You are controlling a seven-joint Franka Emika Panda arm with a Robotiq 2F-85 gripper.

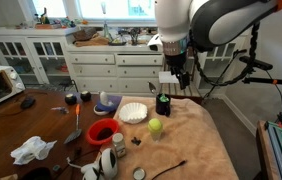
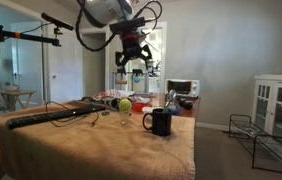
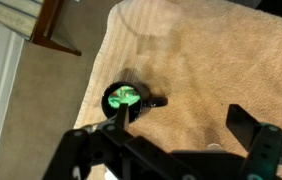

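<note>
A black mug [image 1: 163, 104] stands upright on the orange-brown cloth, near its far edge in exterior view 1. Something green [image 3: 124, 96] lies inside the mug, as seen from above in the wrist view. My gripper is open, with nothing between its fingers. It hangs well above the table, pointing down; in exterior view 2 it [image 2: 136, 70] is high over the mug [image 2: 160, 122], not touching it. In the wrist view the mug lies up and to the left of the gap between the fingers.
A yellow-green ball [image 1: 155, 125] sits on a clear glass close to the mug. White paper coffee filters [image 1: 133, 112], a red bowl [image 1: 103, 131] and several smaller items stand to the left. The cloth [image 1: 196, 140] is largely bare on the right.
</note>
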